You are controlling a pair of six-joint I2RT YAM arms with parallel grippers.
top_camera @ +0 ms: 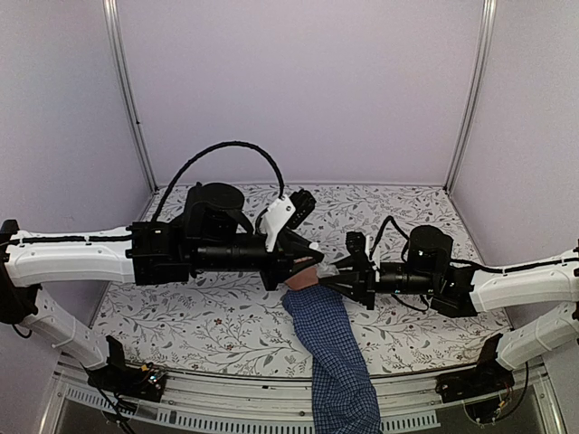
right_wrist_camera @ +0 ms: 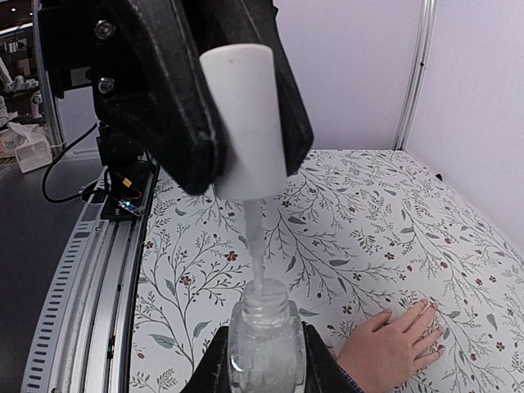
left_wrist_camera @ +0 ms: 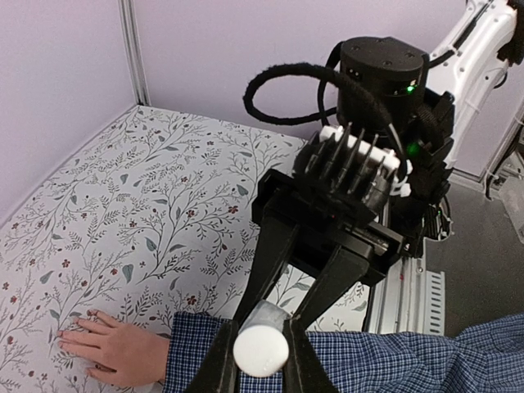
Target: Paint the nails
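Note:
A white cap (right_wrist_camera: 244, 123) is pinched in my left gripper, which is shut on it. From the cap a thin pale brush (right_wrist_camera: 255, 233) points down, its tip at the mouth of a clear bottle (right_wrist_camera: 266, 340). My right gripper is shut around that bottle and keeps it roughly upright. In the left wrist view the cap's round end (left_wrist_camera: 260, 350) covers most of the bottle. A hand (right_wrist_camera: 393, 344) lies palm down on the table beside the bottle; its nails (right_wrist_camera: 427, 307) are small in view, and their colour cannot be told.
A dark blue checked sleeve (top_camera: 335, 353) runs from the hand to the front edge. The floral tabletop (top_camera: 181, 325) is clear around it. Pale walls (top_camera: 298, 90) enclose the back and sides. Both grippers are close together above the wrist.

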